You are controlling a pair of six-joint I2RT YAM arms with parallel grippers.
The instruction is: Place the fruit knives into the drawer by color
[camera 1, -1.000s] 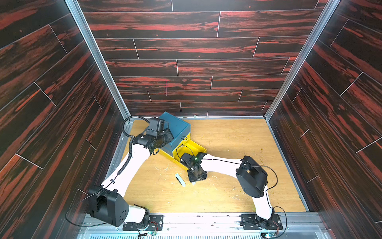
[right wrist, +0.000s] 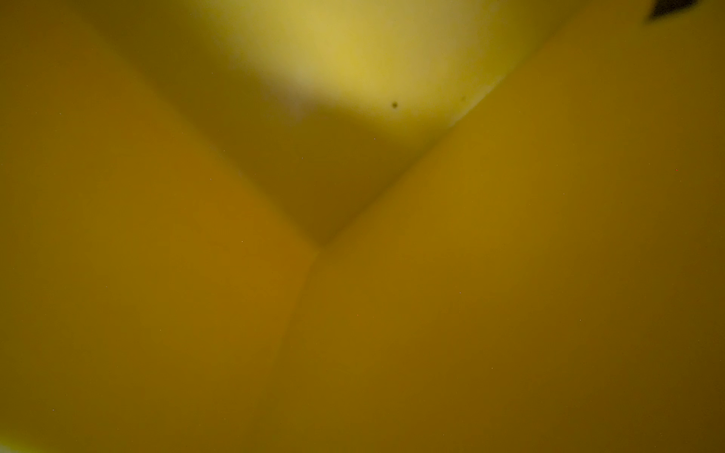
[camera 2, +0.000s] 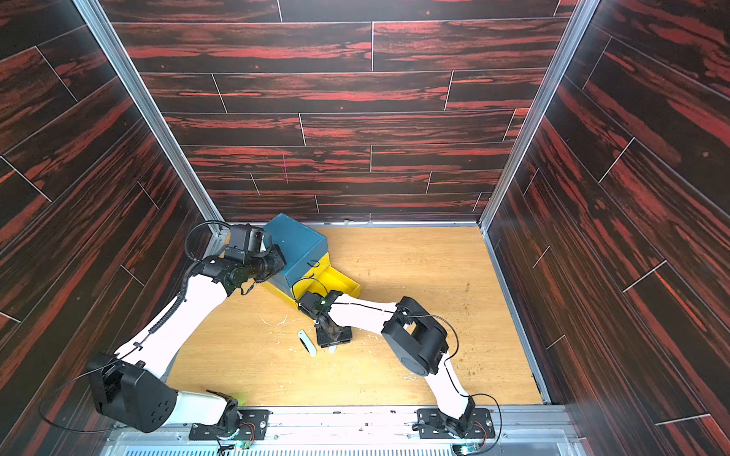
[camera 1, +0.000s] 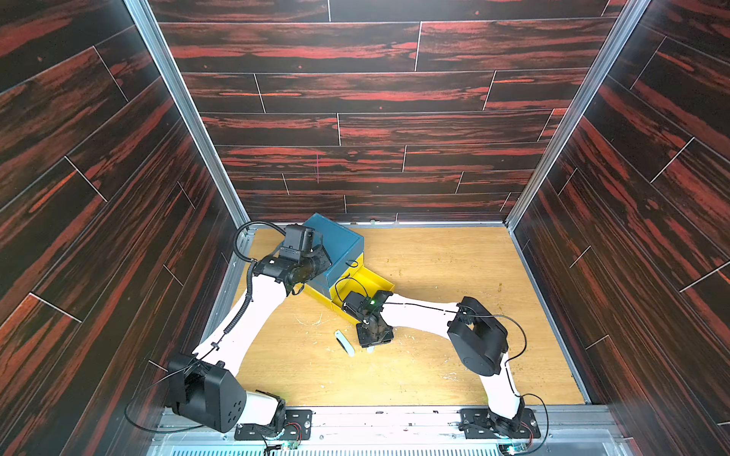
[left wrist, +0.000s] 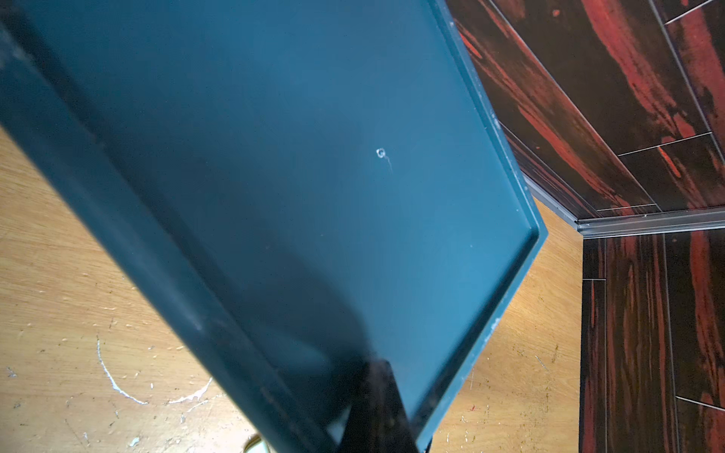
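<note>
A blue cabinet (camera 1: pixel 337 231) stands at the back left with its yellow drawer (camera 1: pixel 374 279) pulled out toward the front right. My left gripper (camera 1: pixel 319 262) is at the cabinet's top, seen close in the left wrist view, and shut. My right gripper (camera 1: pixel 361 319) is low at the drawer's front; its wrist view is filled with blurred yellow drawer plastic, so its fingers are hidden. A pale mint fruit knife (camera 1: pixel 343 342) lies on the table before the drawer, and another pale piece (camera 2: pixel 331 348) shows partly from under the right gripper.
The wooden table (camera 1: pixel 448 258) is clear at the back right and along the front. Dark red-streaked walls enclose it on the back and sides. The right arm reaches across the table's middle.
The right arm has shifted very slightly at the drawer's front. The left arm and the cabinet look unchanged.
</note>
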